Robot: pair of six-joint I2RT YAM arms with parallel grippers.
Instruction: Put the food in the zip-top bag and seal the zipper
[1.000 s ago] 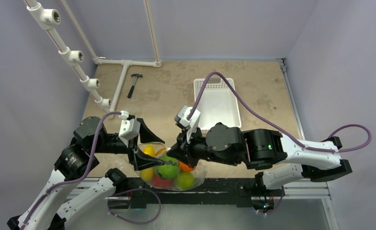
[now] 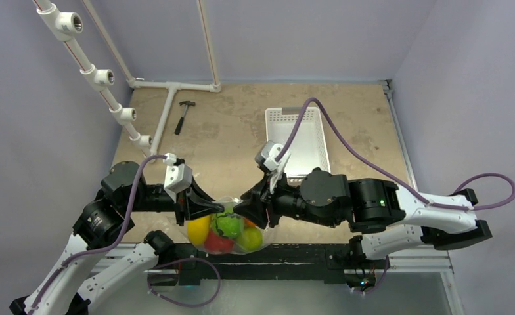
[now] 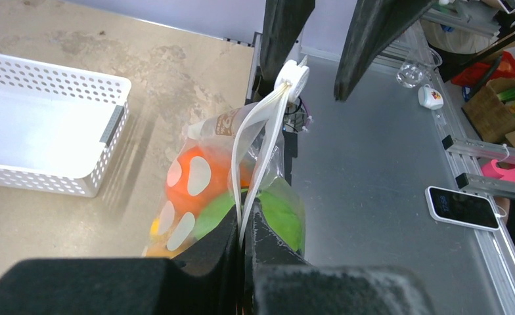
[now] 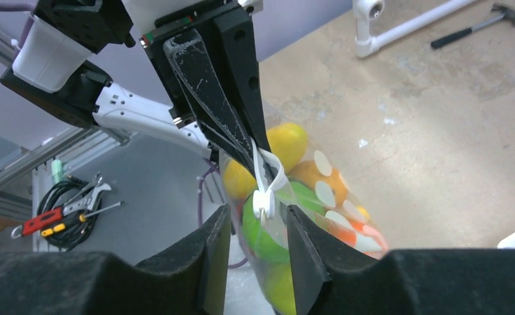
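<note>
The clear zip top bag (image 2: 268,231) stands at the table's front edge, holding a yellow food (image 2: 198,230), a green striped one (image 2: 227,224), a red one (image 2: 218,243) and a lime-green one (image 2: 249,239). My left gripper is shut on the bag's white zip rim (image 3: 258,167), its two strips pinched together between the tips. At the rim's far end sits a white slider (image 4: 263,205). Open, my right gripper has its fingers apart on either side of the slider, with a gap at each side.
A white perforated basket (image 2: 297,141) stands behind the right arm, and a hammer (image 2: 184,117) lies at the back left. Bare table (image 2: 235,125) stretches between them. The table's dark front edge (image 2: 294,261) runs close to the bag.
The left gripper has closed on the rim from a wide-open stance. My right gripper has shifted right, from over the bag's middle, and its fingers have parted.
</note>
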